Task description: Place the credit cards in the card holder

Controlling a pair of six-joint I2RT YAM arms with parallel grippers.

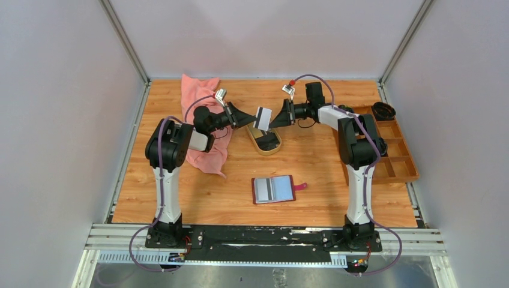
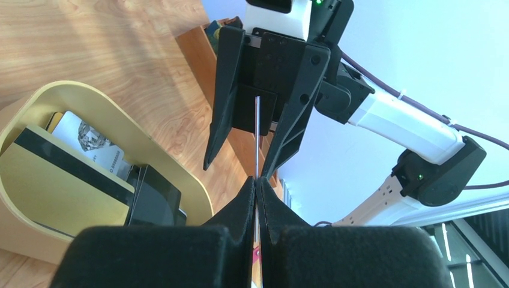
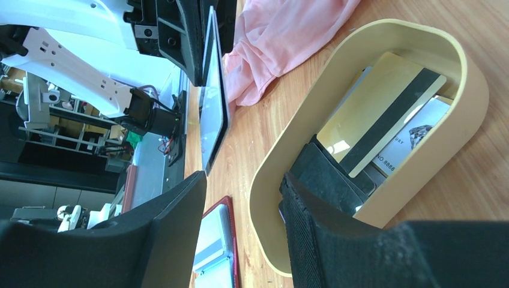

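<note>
My left gripper is shut on a thin credit card (image 1: 263, 119), which shows edge-on in the left wrist view and stands up above the bin. My right gripper faces it, open; in the left wrist view its fingers (image 2: 221, 117) lie on either side of the card's free end, and nothing is gripped. Below is the beige bin (image 3: 477, 90) with a gold card (image 3: 375, 108), a white card (image 3: 403, 142) and dark cards (image 3: 327, 177). The card holder (image 1: 293, 196) lies spread at the front, a striped silver card (image 1: 262, 189) in its left half.
A pink cloth (image 1: 207, 159) lies under the left arm. At the right stands a wooden compartment tray (image 1: 401, 169) with dark items in it. The table between the bin and the holder is clear.
</note>
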